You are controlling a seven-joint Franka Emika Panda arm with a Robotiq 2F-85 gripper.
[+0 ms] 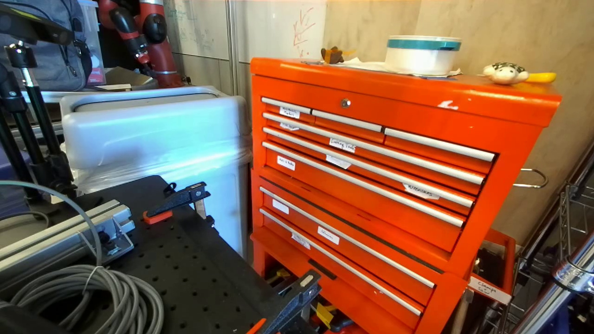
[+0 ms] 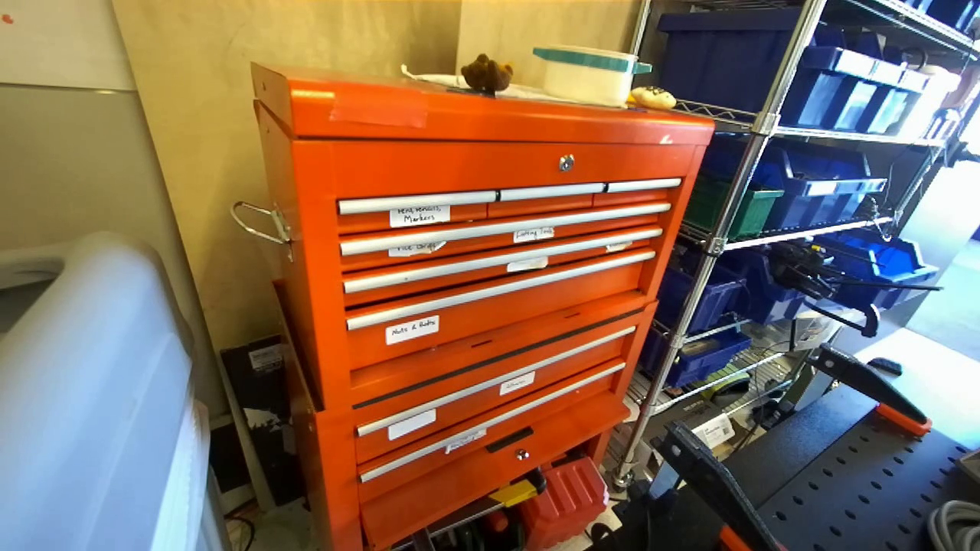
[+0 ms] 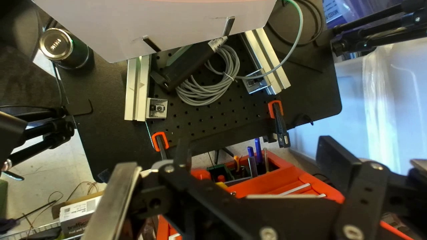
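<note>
A tall red tool chest (image 1: 356,234) with several drawers faces the black table; every drawer looks closed in both exterior views. On its top stand a white tub with a teal rim (image 1: 423,55), a small brown toy (image 2: 486,73) and a plush toy with a yellow part (image 1: 506,73). In the wrist view my gripper is open, its dark fingers wide apart with nothing between them. Below it the view takes in the table edge and part of the red chest. Neither exterior view shows the gripper.
Clamps with orange pads (image 1: 175,200) grip the edge of the perforated black table (image 1: 195,267). A coiled grey cable (image 1: 117,300) and metal rails lie on it. A pale grey bin (image 1: 161,133) stands left of the chest, a wire shelf with blue bins (image 2: 827,184) on its other side.
</note>
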